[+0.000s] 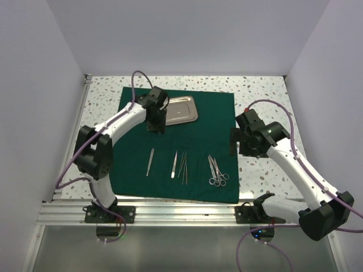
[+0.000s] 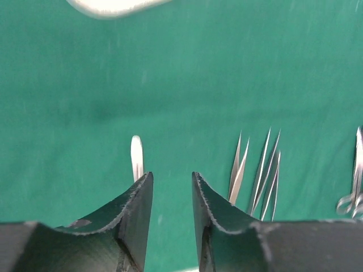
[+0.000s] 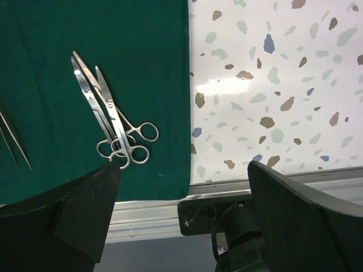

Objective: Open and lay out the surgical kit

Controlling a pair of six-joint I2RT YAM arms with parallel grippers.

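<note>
On the green cloth (image 1: 193, 141) lies a row of metal instruments: a slim scalpel-like one (image 1: 150, 162) at the left, a pale-ended one (image 1: 174, 165), thin tweezers (image 1: 184, 168) and several scissor-handled tools (image 3: 116, 116). The silver tray (image 1: 181, 109) behind them looks empty where visible; my left arm covers its left end. Above the cloth by the tray's front left, my left gripper has its fingers apart, only cloth showing between. My right gripper is wide open and empty, above the cloth's right edge.
Speckled tabletop (image 1: 264, 93) borders the cloth, with bare room at the right and back. A metal rail (image 1: 187, 211) runs along the front. Behind the instrument row, the middle of the cloth is free.
</note>
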